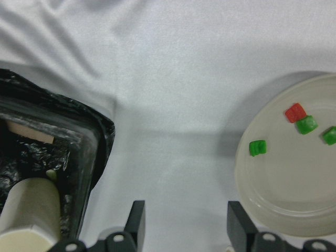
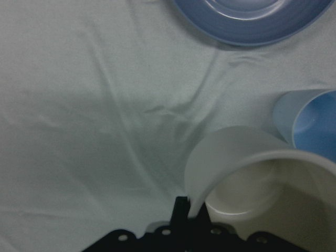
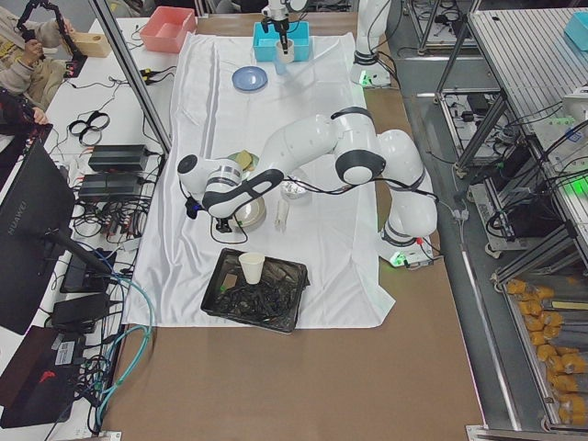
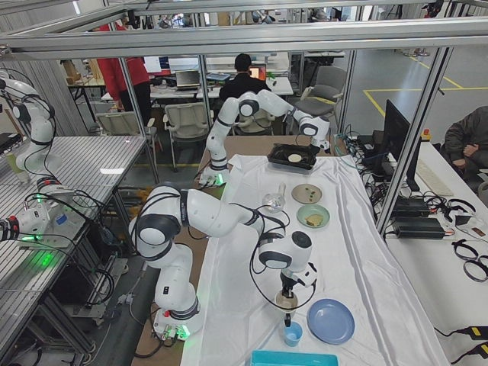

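A white cup [image 1: 29, 210] stands upright in the black bag-lined tray [image 1: 84, 157]. My left gripper stands open above the cloth between the tray and a cream plate [image 1: 283, 178] bearing several red and green pieces. My right gripper is shut on the rim of a second white cup [image 2: 231, 152], close to a blue cup [image 2: 289, 115] and a blue plate [image 4: 330, 320].
A green plate [image 4: 320, 210] with yellow food lies mid-table. A glass item [image 4: 274, 199] stands beside the cream plate. A blue bin [image 4: 293, 360] sits at the right arm's end. Cloth between the plates is clear.
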